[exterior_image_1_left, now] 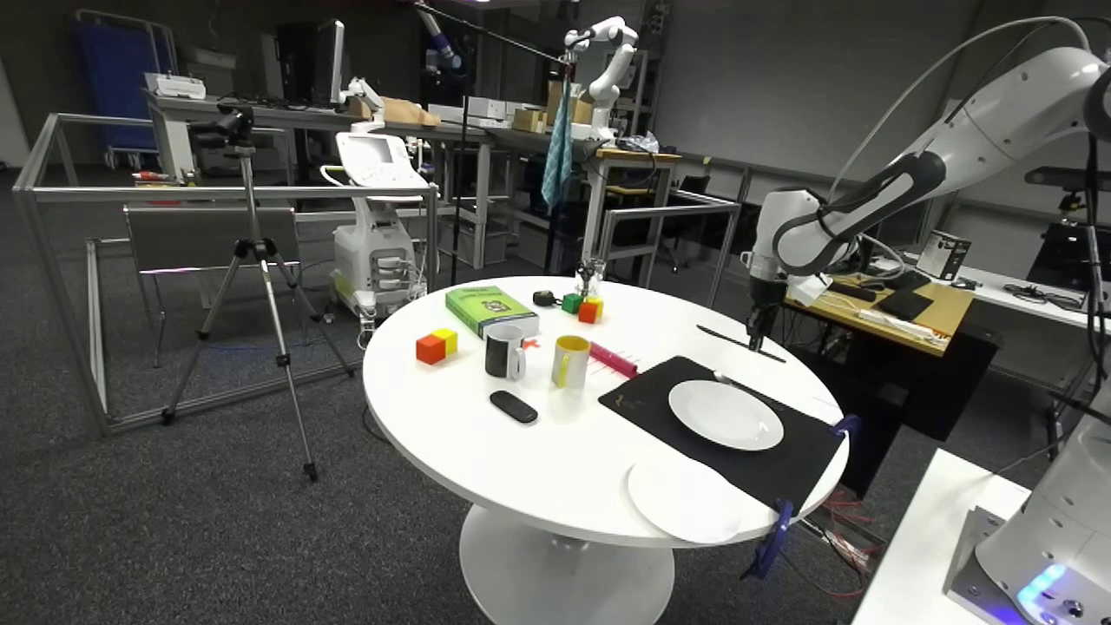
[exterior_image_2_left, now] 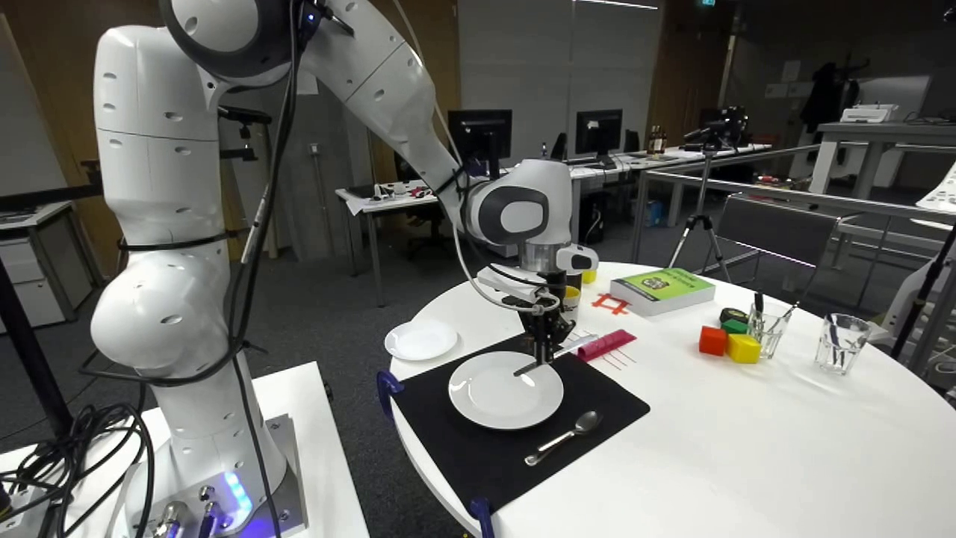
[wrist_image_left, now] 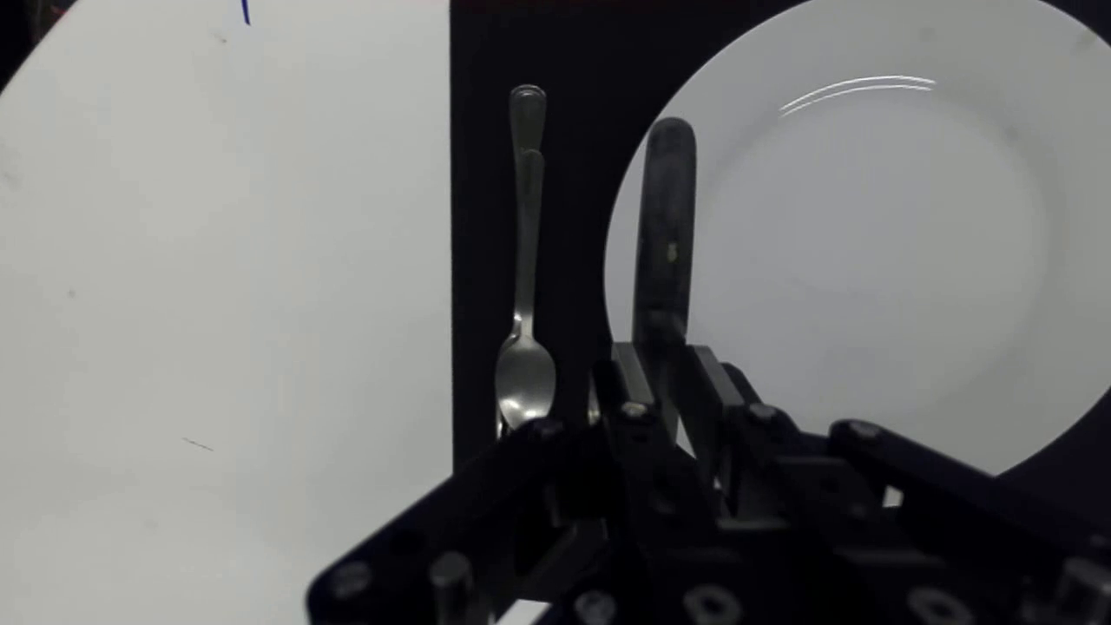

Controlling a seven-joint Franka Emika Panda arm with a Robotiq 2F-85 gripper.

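Observation:
My gripper (exterior_image_1_left: 755, 345) is shut on a knife (exterior_image_1_left: 719, 334), which it carries above the table. In the wrist view one rounded end of the knife (wrist_image_left: 667, 229) reaches forward from between the fingertips, overlapping the left rim of the white plate (wrist_image_left: 885, 250). Exterior view 2 shows the gripper (exterior_image_2_left: 541, 360) with the knife (exterior_image_2_left: 526, 368) in front of the plate (exterior_image_2_left: 488, 399). A spoon (wrist_image_left: 526, 380) lies on the black placemat (wrist_image_left: 562, 62) beside the plate, partly over another piece of cutlery. The rest of that cutlery is hidden by the gripper.
On the table (exterior_image_2_left: 762, 457) stand a yellow-white mug (exterior_image_1_left: 570, 365), a dark mug (exterior_image_1_left: 502, 354), a green book (exterior_image_1_left: 489, 309) and coloured cubes (exterior_image_2_left: 713, 341). Drinking glasses (exterior_image_2_left: 840, 345) stand near the far edge. A smaller plate (exterior_image_1_left: 682, 498) lies by the mat. Blue clamps (exterior_image_1_left: 772, 540) grip the edge.

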